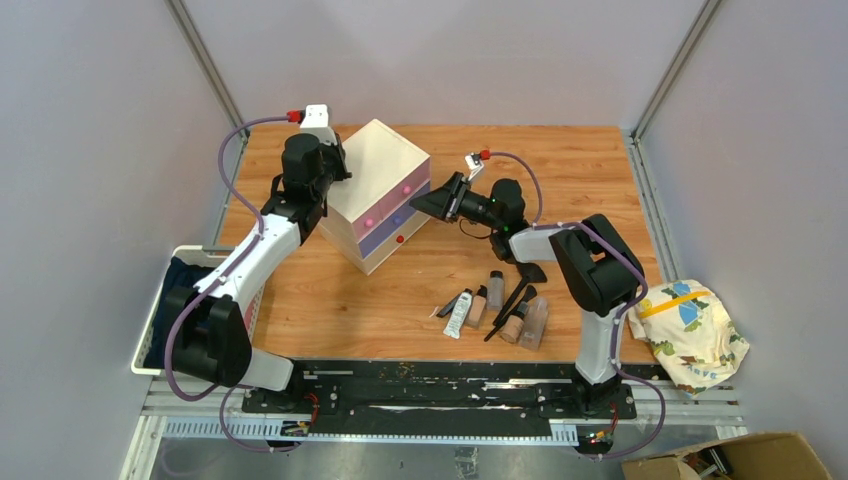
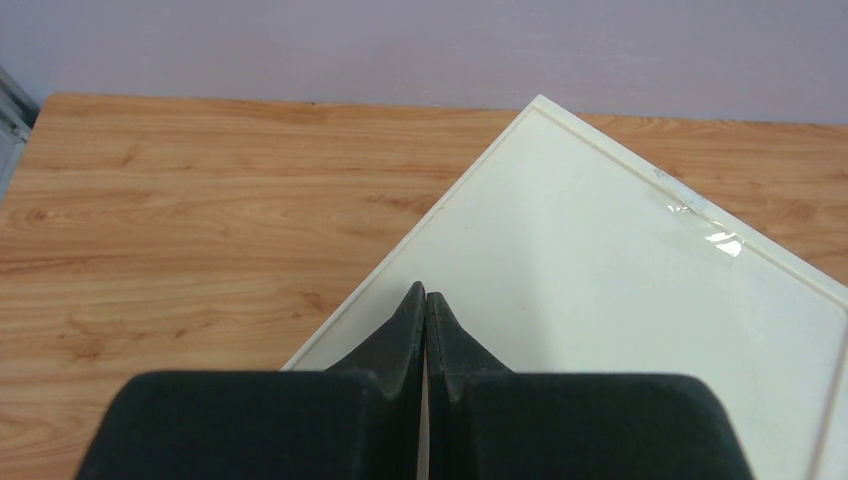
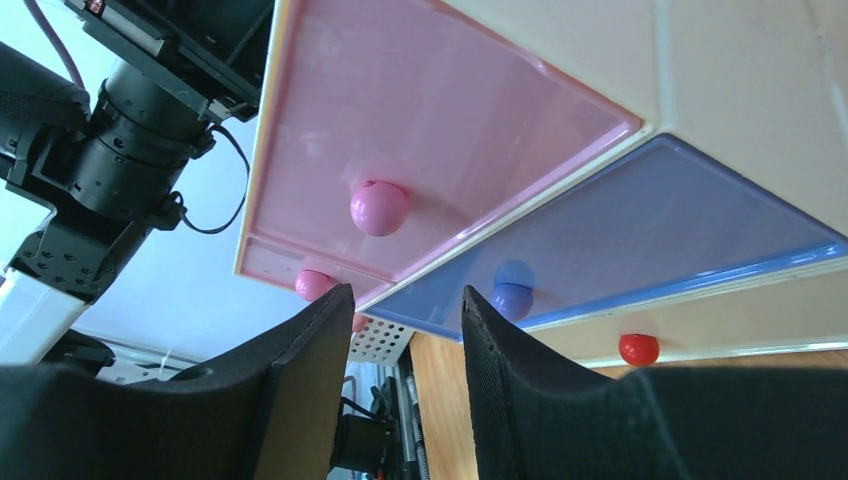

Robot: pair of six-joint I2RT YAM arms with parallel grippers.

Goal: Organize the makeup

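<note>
A white drawer box (image 1: 378,165) stands at an angle on the table, with pink drawers (image 3: 460,130) on top, a blue drawer (image 3: 640,230) in the middle and a cream one with a red knob (image 3: 638,349) at the bottom. All drawers look closed. My left gripper is shut at the box's top, nothing visible between its fingers. Whether it touches the lid I cannot tell. In front of the drawers my right gripper stands open and empty, near the blue drawer's knob (image 3: 512,300). Makeup tubes and bottles (image 1: 458,314) lie on the table with dark brushes (image 1: 505,307).
A white basket (image 1: 148,330) holding dark cloth stands at the left. A patterned cloth bag (image 1: 695,335) lies off the right edge, with a cardboard box (image 1: 780,455) at the bottom right. Bare wood (image 1: 330,320) lies before the drawer box.
</note>
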